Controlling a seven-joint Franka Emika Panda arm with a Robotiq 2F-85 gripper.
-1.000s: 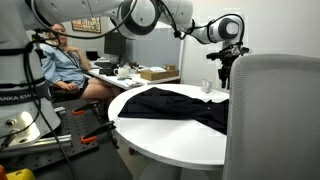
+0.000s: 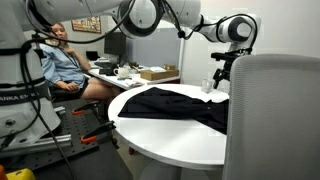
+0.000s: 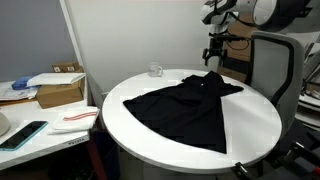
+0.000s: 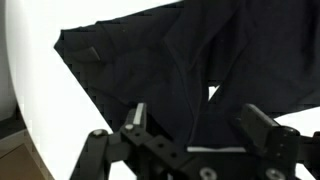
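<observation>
A black cloth lies spread over the white round table, with a bunched, folded part toward the far right in exterior view 2. Above that end of the cloth hangs my gripper, pointing down and clear of the tabletop. In the wrist view the two dark fingers stand well apart, so the gripper is open, and no cloth is held between them. Creases and a raised fold run across the cloth below, and bits of white table show through gaps near its lower edge.
A white mug stands at the table's edge. A grey chair or partition blocks part of exterior view 1. A person sits at the far left, beside a desk with a monitor and boxes. Bare tabletop surrounds much of the cloth.
The gripper has turned and shifted slightly to the right in exterior view 1. The cloth and mug look unmoved.
</observation>
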